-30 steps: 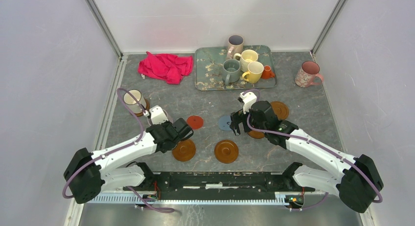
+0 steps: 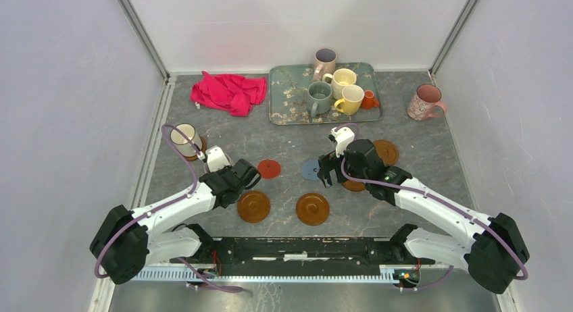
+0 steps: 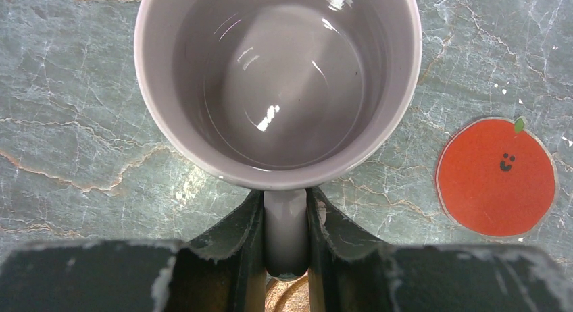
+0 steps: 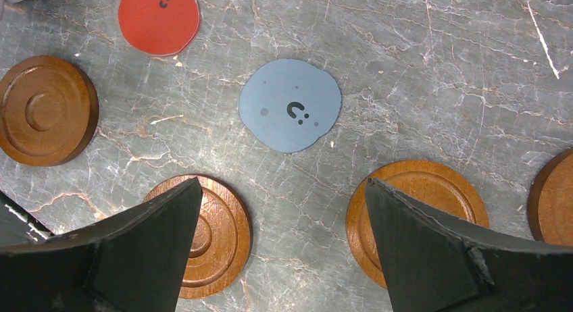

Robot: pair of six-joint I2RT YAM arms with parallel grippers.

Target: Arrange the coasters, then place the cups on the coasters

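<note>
A mauve cup (image 3: 284, 75) fills the upper middle of the left wrist view. My left gripper is shut on its handle (image 3: 284, 224), one finger on each side. In the top view the arm hides most of this cup. Part of a wooden coaster (image 3: 287, 295) shows below the handle; whether the cup touches it or the table, I cannot tell. To the cup's right lies a flat red coaster (image 3: 496, 177). My right gripper stands open and empty, with a blue-grey coaster (image 4: 290, 106) beyond its fingertips.
Several round wooden coasters (image 2: 313, 209) lie around the table. At the back, a green tray (image 2: 287, 109) carries several mugs; a red cloth (image 2: 230, 92) is to its left. A white mug (image 2: 184, 140) stands at left, a pink mug (image 2: 424, 101) at right. The tray, coasters and both grippers lie between them.
The left arm has shifted very slightly, its wrist a little to the left, with its grip kept on the cup. The right arm and the other objects have stayed still.
</note>
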